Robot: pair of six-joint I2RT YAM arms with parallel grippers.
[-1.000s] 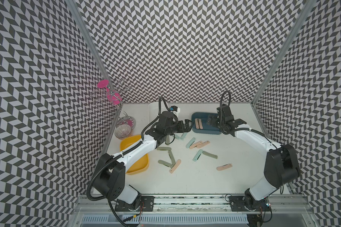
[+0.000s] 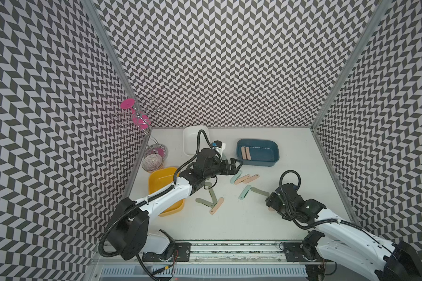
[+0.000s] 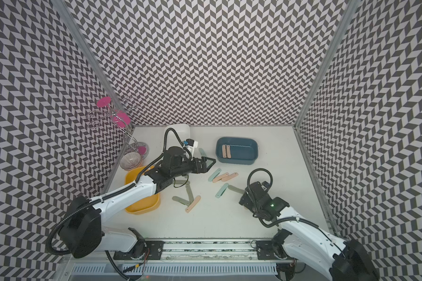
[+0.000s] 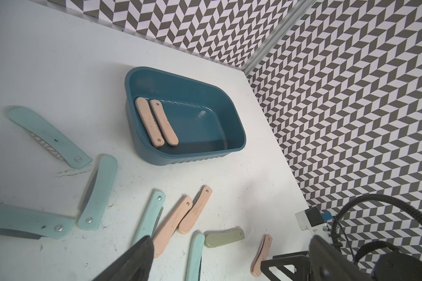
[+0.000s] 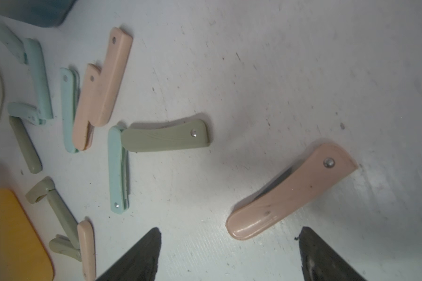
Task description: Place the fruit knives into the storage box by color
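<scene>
Two pink knives lie side by side in the blue box (image 4: 199,124). Mint knives (image 4: 100,187), pink knives (image 4: 194,208) and olive knives (image 5: 164,138) lie loose on the table (image 5: 267,70). My left gripper (image 2: 235,166) is open above the table just left of and in front of the blue box. My right gripper hovers open over a lone pink knife (image 5: 286,192) at the front right, with nothing held.
A yellow box (image 3: 140,203) is at the left, partly behind my left arm. A white box (image 2: 194,135) stands at the back, and wire utensils (image 2: 152,161) at the back left.
My right arm has swung from the blue box down toward the front right, over the lone pink knife. My left gripper has moved slightly toward the front.
</scene>
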